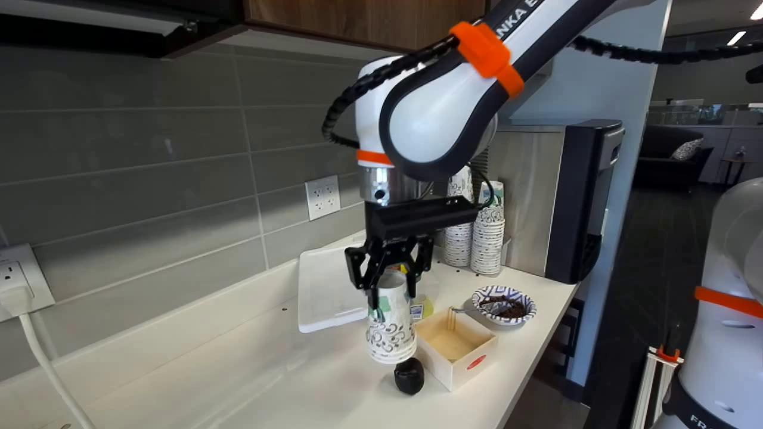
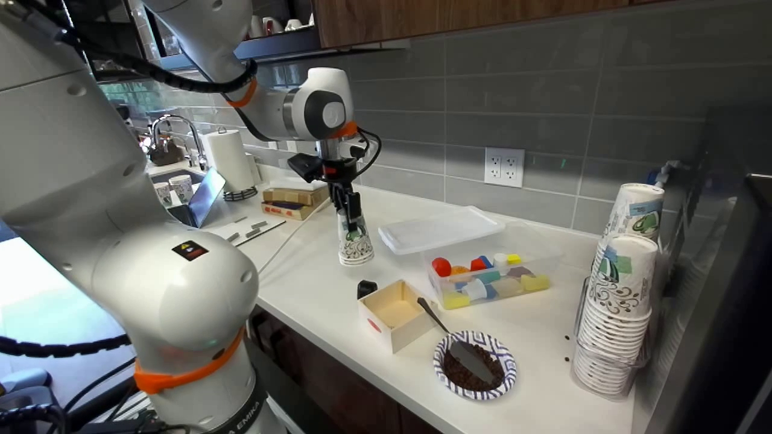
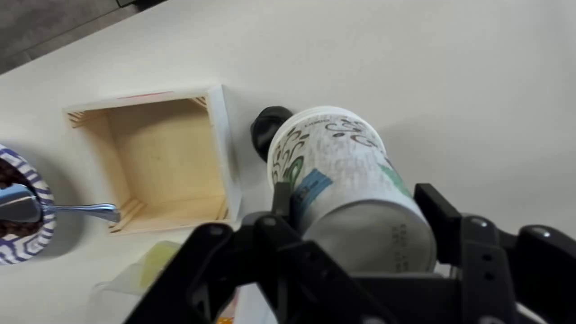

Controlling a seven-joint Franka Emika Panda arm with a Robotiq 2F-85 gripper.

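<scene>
My gripper is shut on an upside-down stack of white paper cups with a dark swirl print and green marks. In exterior view 2 the cups hang above the counter, with the fingers gripping near their narrow end. The wrist view shows the top cup's base between the two fingers, its wide rim pointing down and away. A small black round object sits on the counter close by; in the wrist view the cups partly cover it.
An empty wooden box stands beside the black object. Past it are a patterned bowl of dark beans with a scoop, a clear bin of coloured items, and a white lid. Tall cup stacks stand by the machine.
</scene>
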